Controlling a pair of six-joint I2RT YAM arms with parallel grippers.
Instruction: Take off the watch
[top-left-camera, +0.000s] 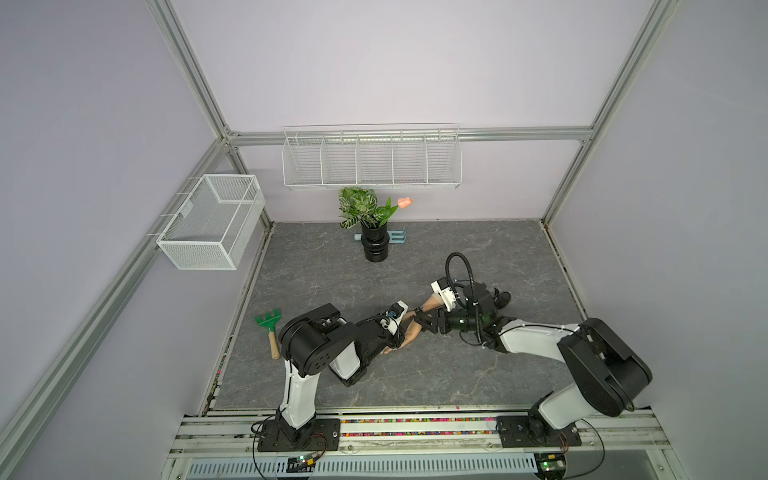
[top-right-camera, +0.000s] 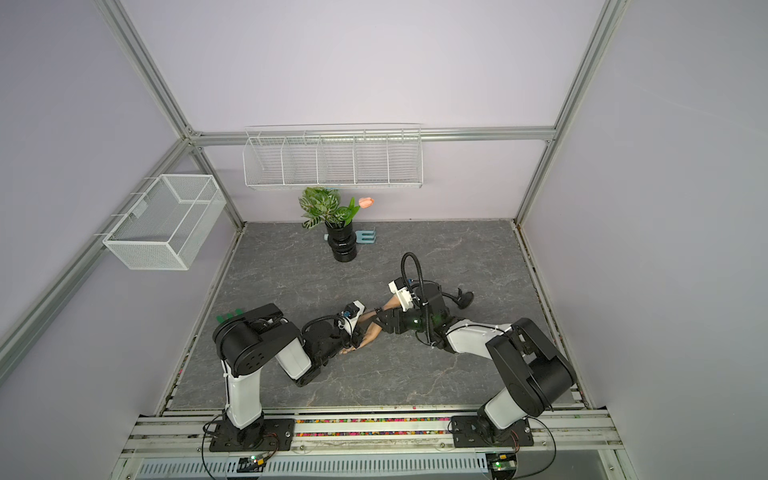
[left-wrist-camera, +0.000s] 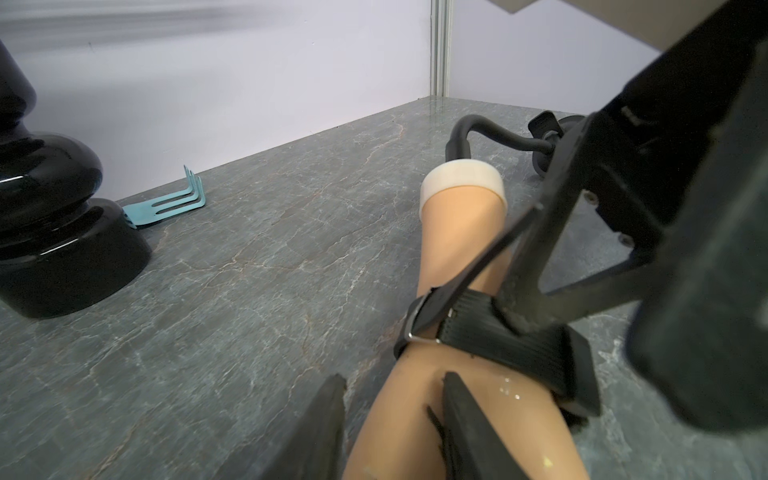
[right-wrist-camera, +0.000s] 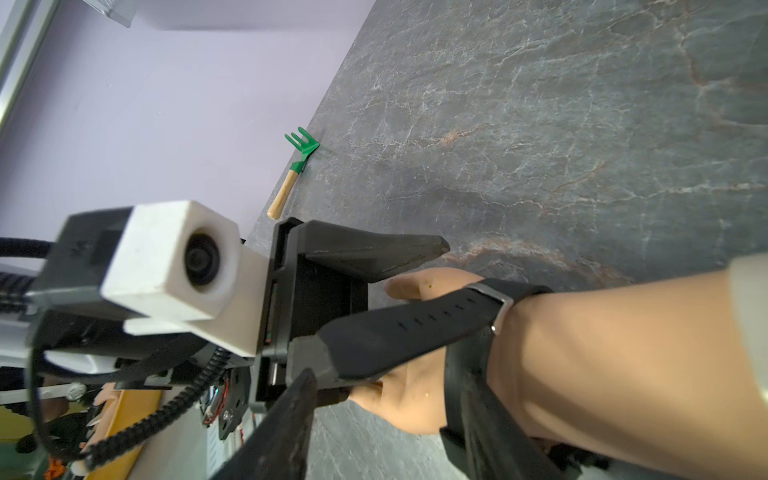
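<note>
The watch's black strap (left-wrist-camera: 484, 324) is around the mannequin's wrist (left-wrist-camera: 464, 232), its metal buckle (right-wrist-camera: 497, 308) facing up. The loose strap tail (right-wrist-camera: 408, 336) stands out of the buckle and crosses in front of one finger of my left gripper, which stands partly open above the mannequin hand (right-wrist-camera: 416, 388); I cannot tell whether it touches the tail. My right gripper is open. In the left wrist view, one right finger (left-wrist-camera: 544, 264) reaches the strap near the watch case (left-wrist-camera: 582, 372), and the other is on the case's near side.
A black vase (top-left-camera: 374, 244) with plants stands at the back, a blue rake (top-left-camera: 397, 237) behind it. A green hand rake (top-left-camera: 272, 328) lies at the left. White wire baskets (top-left-camera: 372, 160) hang on the walls. The table's front right is clear.
</note>
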